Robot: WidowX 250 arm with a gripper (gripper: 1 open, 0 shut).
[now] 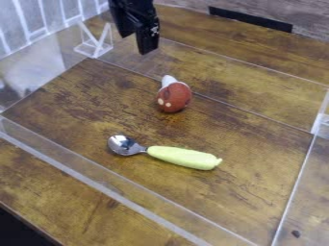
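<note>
My black gripper (144,36) hangs at the top left, above and behind a red toy mushroom (174,96) with pale spots and a white stem, which lies on the wooden table. Whether its fingers are open or shut is hard to make out. In the lower middle lies a spoon (126,145) with a metal bowl and a pale yellow-green, corn-like handle (182,157).
Clear plastic walls (90,180) border the wooden work area (257,125). A white railing stands at the back left. The right and back of the surface are free.
</note>
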